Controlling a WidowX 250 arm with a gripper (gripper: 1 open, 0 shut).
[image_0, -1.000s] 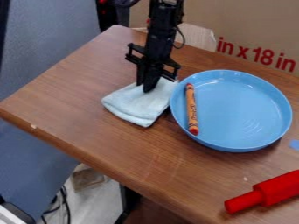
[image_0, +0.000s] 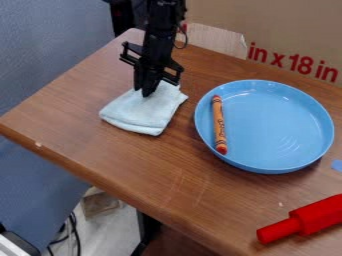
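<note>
My black gripper (image_0: 147, 85) is down on a folded white cloth (image_0: 138, 112) on the left half of the wooden table, its tips at the cloth's upper part; whether the fingers hold cloth or are merely touching it I cannot tell. A blue plate (image_0: 274, 130) lies to the right, with an orange crayon (image_0: 219, 126) resting in its left side.
A red rolling pin (image_0: 306, 218) lies at the front right. A cardboard box (image_0: 281, 35) stands behind the table. The table's left part (image_0: 80, 100) is otherwise clear, ending at an edge above the floor.
My gripper and the white cloth have moved left, away from the blue plate. The plate, crayon and rolling pin have stayed put.
</note>
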